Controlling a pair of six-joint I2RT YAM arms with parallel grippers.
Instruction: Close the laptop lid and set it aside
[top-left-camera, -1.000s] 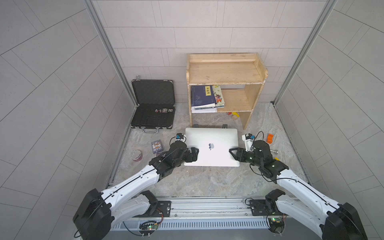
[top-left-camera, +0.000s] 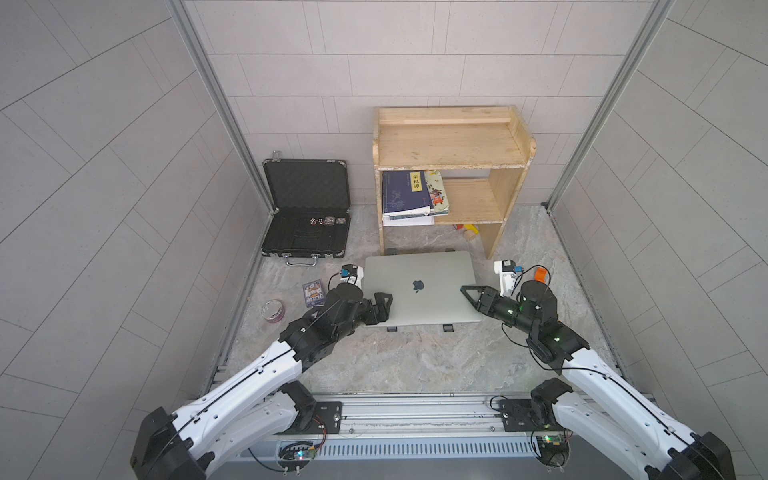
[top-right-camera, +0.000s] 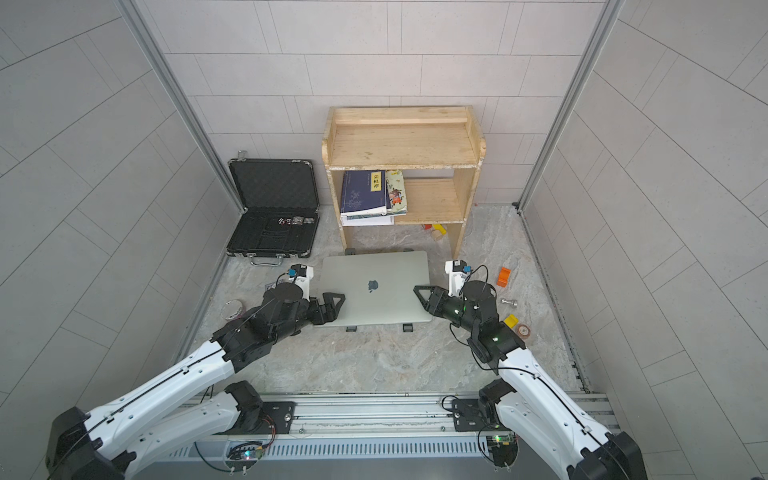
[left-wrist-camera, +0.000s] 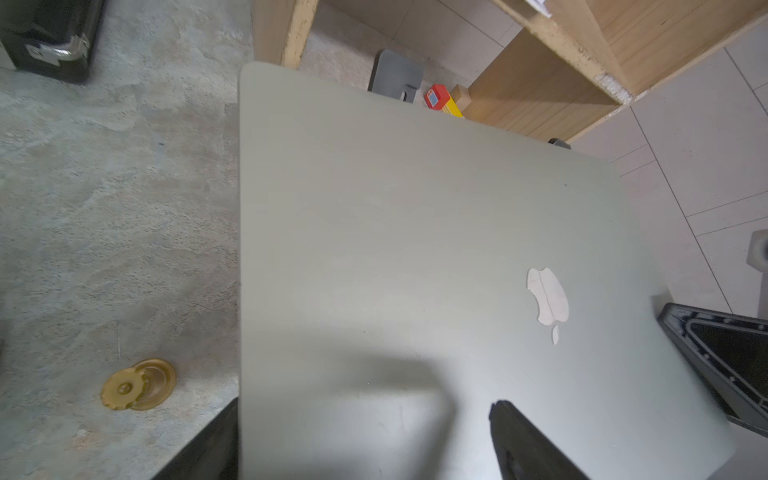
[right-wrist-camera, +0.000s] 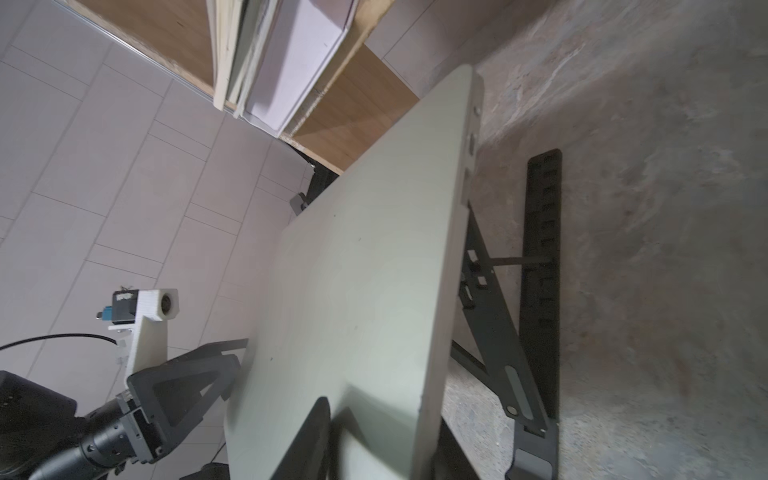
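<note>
The closed silver laptop (top-left-camera: 424, 276) sits raised above a black folding stand (right-wrist-camera: 540, 208) at the table's middle, in front of the shelf. My left gripper (top-left-camera: 380, 308) is open at the laptop's left edge, its fingertips around that edge. My right gripper (top-left-camera: 472, 296) is at the right edge; in the right wrist view its dark fingers lie either side of the laptop's edge, and whether they grip it is unclear.
A wooden shelf (top-left-camera: 456, 136) with books (top-left-camera: 406, 192) stands behind. An open black case (top-left-camera: 305, 192) is back left, a card box (top-left-camera: 313, 294) and round tin at left, small items at right. The front table (top-left-camera: 424, 360) is clear.
The laptop has shifted slightly left and toward the back, with both arms moving along with it; the gap to the stand's front feet shows more now.
</note>
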